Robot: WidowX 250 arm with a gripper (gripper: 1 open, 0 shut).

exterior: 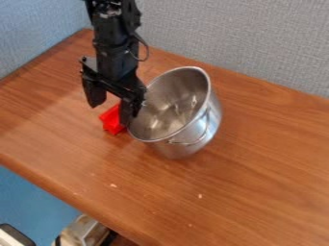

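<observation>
A shiny steel pot (pixel 187 110) stands tilted on the wooden table at the centre, its opening turned toward the left and front. A red object (pixel 111 120) lies just left of it, partly hidden by the gripper and pot. My black gripper (pixel 113 96) is over the red object with its fingers apart, the right one at the pot's left rim. Whether that finger is inside or outside the pot is hard to tell.
The table (pixel 232 192) is clear to the right and front. Walls rise behind and at the left; a blue floor and a metal fixture show beyond the lower-left edge.
</observation>
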